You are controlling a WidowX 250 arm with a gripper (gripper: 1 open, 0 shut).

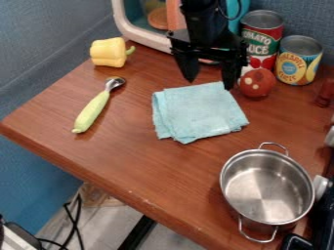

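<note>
The black gripper (pixel 209 70) hangs above the back edge of a folded light-blue cloth (pixel 196 113), its two fingers spread apart with nothing visible between them. Just right of it sits a red tomato (pixel 257 84). A pale green-handled scoop (pixel 94 105) lies to the left, and a yellow pepper (pixel 109 53) is at the back left.
A tomato sauce can (pixel 261 37) and a yellow-labelled can (pixel 299 61) stand at the back right, by a turquoise-and-white container (pixel 141 29). A steel pot (pixel 267 191) occupies the front right. The left-front of the wooden table (pixel 131 176) is clear.
</note>
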